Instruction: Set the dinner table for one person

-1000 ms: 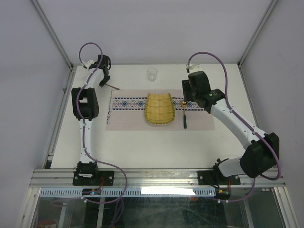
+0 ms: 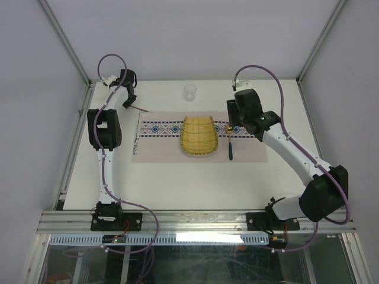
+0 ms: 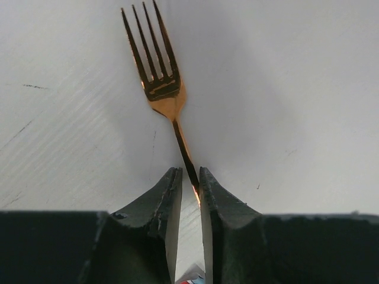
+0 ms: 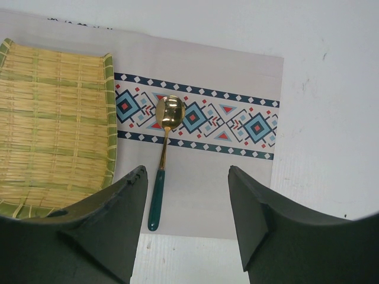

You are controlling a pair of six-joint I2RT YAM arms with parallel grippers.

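Note:
A copper fork (image 3: 169, 102) lies on the white table left of the patterned placemat (image 2: 160, 148). My left gripper is low over its handle, fingertips close together with the handle between or just behind them; whether they grip it is unclear. A woven yellow tray (image 2: 199, 135) rests on the placemat, with a gold spoon with green handle (image 4: 156, 195) to its right. My right gripper hovers above the placemat's right part, open and empty. A clear glass (image 2: 189, 92) stands behind the placemat.
The white table (image 2: 201, 186) is clear along the front and at the right side around the placemat. Metal rails and grey walls bound it.

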